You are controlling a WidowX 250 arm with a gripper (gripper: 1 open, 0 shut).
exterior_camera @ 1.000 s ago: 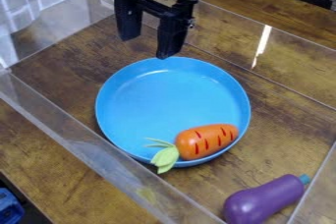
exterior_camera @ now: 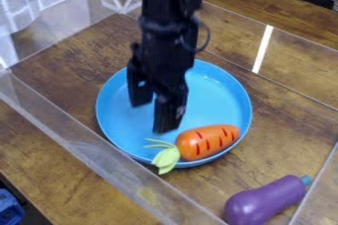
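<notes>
My black gripper (exterior_camera: 153, 105) hangs over a round blue plate (exterior_camera: 218, 99), its fingers low above the plate's middle, a little up and left of the toy carrot (exterior_camera: 207, 142). The orange carrot with pale green leaves lies on the front right of the plate. The gripper is blurred; its two fingertips appear apart, with nothing seen between them.
A purple eggplant (exterior_camera: 264, 201) lies on the wooden table (exterior_camera: 66, 61) at the front right, outside the plate. Clear walls run along the left and front. The wood behind and right of the plate is clear.
The gripper has come down and toward the front, from above the plate's back edge to low over its middle. The carrot, plate and eggplant have not moved.
</notes>
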